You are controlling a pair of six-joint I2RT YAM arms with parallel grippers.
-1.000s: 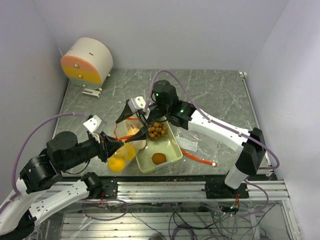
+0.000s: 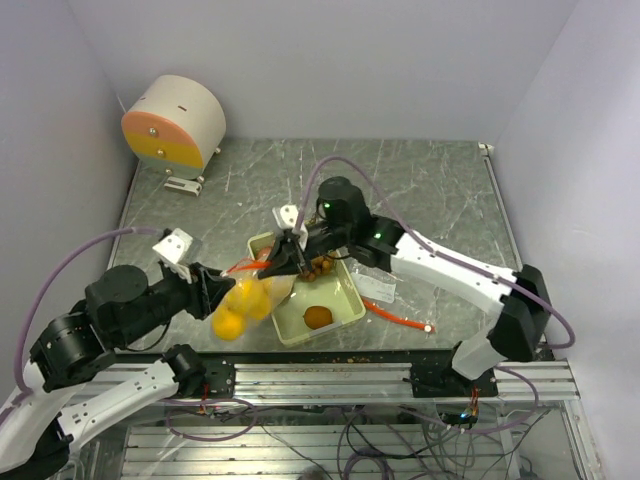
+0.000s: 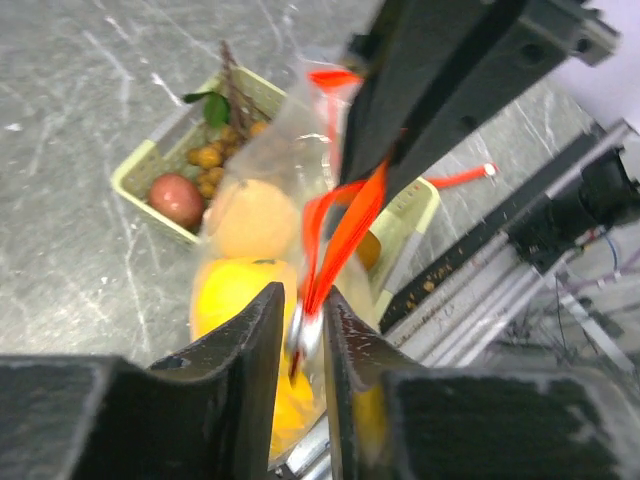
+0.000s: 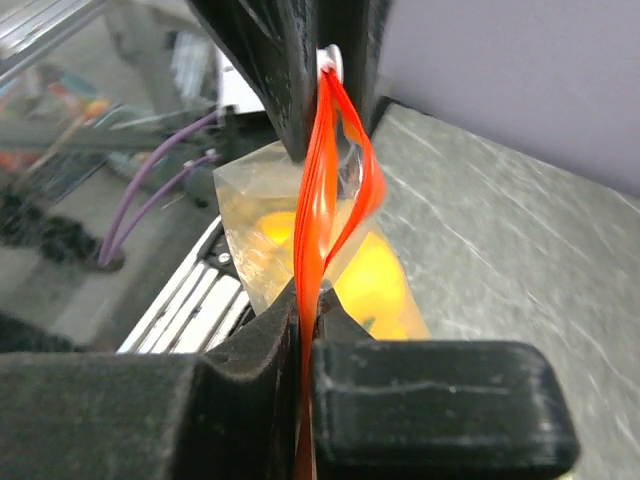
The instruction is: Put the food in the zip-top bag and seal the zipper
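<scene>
A clear bag [image 2: 262,298] with a red zipper strip [image 2: 245,266] hangs between my two grippers in the top view. Yellow fruits [image 2: 228,322] and a paler round one [image 3: 252,220] show inside it. My right gripper is shut on the red strip, which runs up from its fingertips. At the strip's other end, my left gripper has its fingers slightly apart around the strip and a small whitish slider [image 4: 329,60]. Whether those fingers press on the slider cannot be told.
Below the right gripper sits a pale green bin [image 2: 343,297] with small brown fruits [image 2: 318,268], a brown round one [image 2: 318,317] and a reddish one [image 3: 176,200]. Another red-edged bag [image 2: 380,292] lies to its right. A toy drawer box [image 2: 175,120] stands back left.
Wide open around the zipper a second ago, my right gripper has since shut on it. It has moved slightly right. The left gripper shifted slightly.
</scene>
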